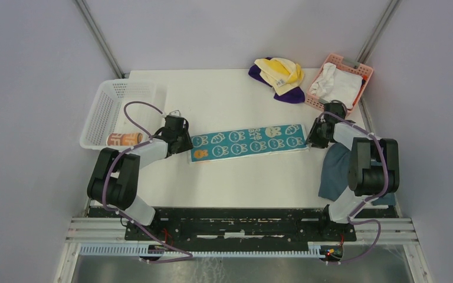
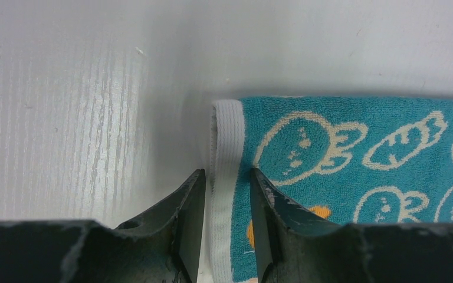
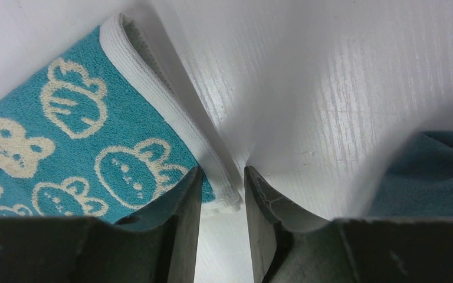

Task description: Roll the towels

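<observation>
A folded teal towel [image 1: 248, 141] with cream animal outlines lies as a long flat strip across the middle of the table. At its left end my left gripper stands part open, one finger on each side of the white hem [image 2: 228, 141]. The right gripper is likewise part open at the opposite end, its fingers to either side of the near corner of the white edge [image 3: 171, 109]. Neither finger is closed on the cloth. Whether the fingertips touch the table cannot be made out.
A white basket [image 1: 101, 112] on the left holds a rolled orange towel [image 1: 124, 139]. Yellow and purple towels [image 1: 280, 75] lie at the back, beside a pink basket [image 1: 317, 101] of white cloth. A dark blue towel [image 1: 335, 172] lies at right. The front table area is clear.
</observation>
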